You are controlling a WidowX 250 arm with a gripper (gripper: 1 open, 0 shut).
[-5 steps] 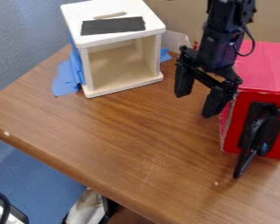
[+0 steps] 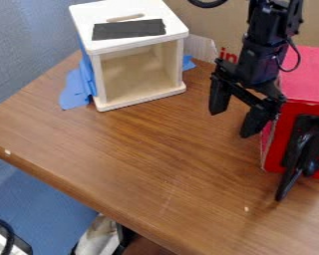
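Observation:
My black gripper (image 2: 239,112) hangs at the upper right over the wooden table, its two fingers spread open and pointing down, with nothing seen between them. It is beside a red box (image 2: 309,90) with a pink top at the right. A black handle-like piece (image 2: 302,151) is on the box's front. A white open-fronted wooden box (image 2: 167,64) stands at the back left, with a dark pad (image 2: 129,29) and a light stick on its top.
A blue cloth (image 2: 76,90) lies beside and behind the white box. The middle and front left of the wooden table (image 2: 123,169) are clear. The table's left edge drops to a blue floor.
My gripper has shifted slightly right and down. The black piece on the red box's front has also moved slightly to the right.

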